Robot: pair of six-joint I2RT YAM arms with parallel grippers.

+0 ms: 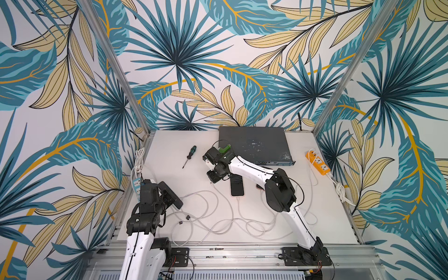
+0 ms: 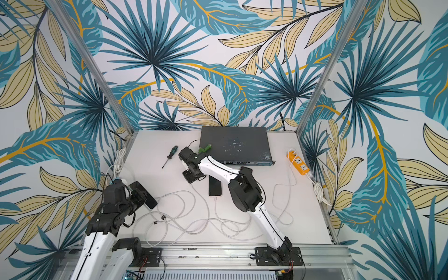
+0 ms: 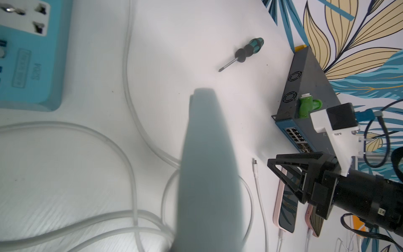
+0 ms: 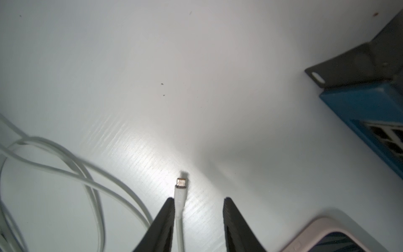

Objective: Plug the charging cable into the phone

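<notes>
My left gripper (image 1: 161,198) is shut on a dark phone (image 1: 171,195), raised at the table's left; in the left wrist view a pale blurred shape fills the middle. A white charging cable's plug (image 4: 180,189) lies on the table under my right gripper, which stands open above it with nothing between its fingers; the plug is just beside the left finger. Another phone (image 1: 237,185) lies right of the plug with a cable at its lower end, and a further pink-cased phone (image 3: 312,218) lies beside it.
A dark rack device (image 1: 254,142) with a green object on it sits at the back, a screwdriver (image 1: 190,154) left of it. An orange power strip (image 1: 317,162) is at the right, a blue one (image 3: 33,75) at the left. Loose cables cover the front.
</notes>
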